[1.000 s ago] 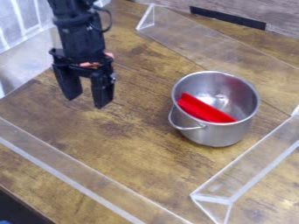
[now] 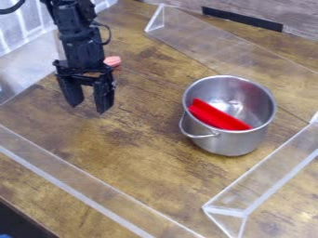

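My dark arm hangs at the upper left of the camera view, its gripper point(image 2: 86, 98) open low over the wooden table, with nothing visible between its fingers. A small pinkish-red object point(image 2: 113, 62) lies behind the arm, partly hidden by it. To the right stands a steel pot point(image 2: 228, 140) with a side handle, holding a long red object point(image 2: 218, 117).
Clear slanted panels or rails edge the work area at top, left and lower right. The wooden table point(image 2: 137, 177) is bare in the middle and front.
The arm and gripper have moved back and to the left, away from the middle of the table. The pot and its contents have not moved.
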